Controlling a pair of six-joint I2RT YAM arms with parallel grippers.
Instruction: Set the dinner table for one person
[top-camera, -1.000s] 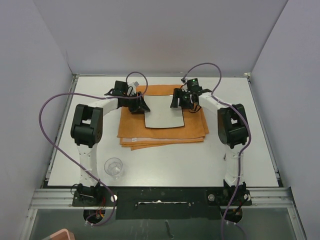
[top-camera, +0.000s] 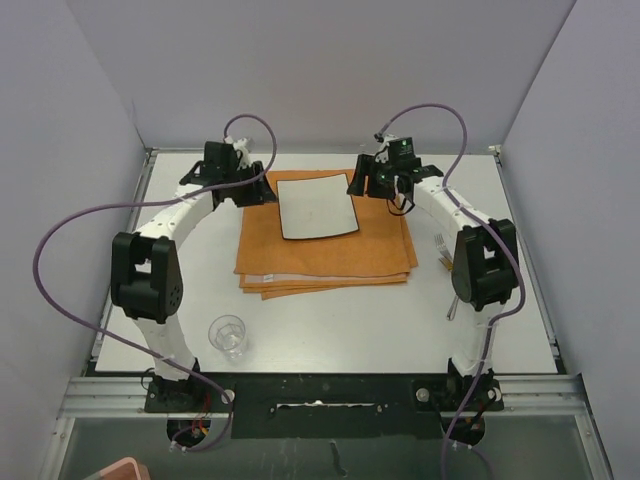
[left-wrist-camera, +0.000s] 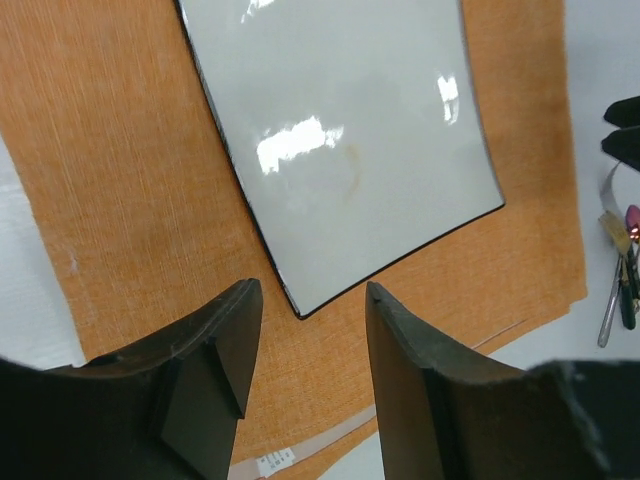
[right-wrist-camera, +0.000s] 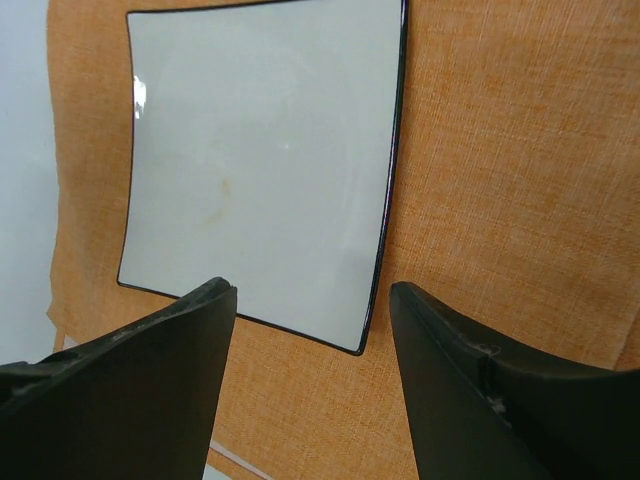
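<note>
A white square plate with a dark rim (top-camera: 316, 208) lies on stacked orange placemats (top-camera: 300, 258), also seen as the white plate (left-wrist-camera: 340, 140) in the left wrist view and the plate (right-wrist-camera: 260, 150) in the right wrist view. My left gripper (top-camera: 255, 192) hangs open beside the plate's left side, nothing between its fingers. My right gripper (top-camera: 366, 180) is above its upper right corner, fingers apart and empty, with the plate's corner showing between them in its wrist view.
A clear glass (top-camera: 228, 334) stands at the front left. Cutlery (top-camera: 446, 262) lies at the right, partly hidden by my right arm. The front middle of the white table (top-camera: 330, 335) is clear.
Both grippers have moved back from over the plate, the left to the left, the right slightly rightward. The plate now lies a little farther left and back on the placemats.
</note>
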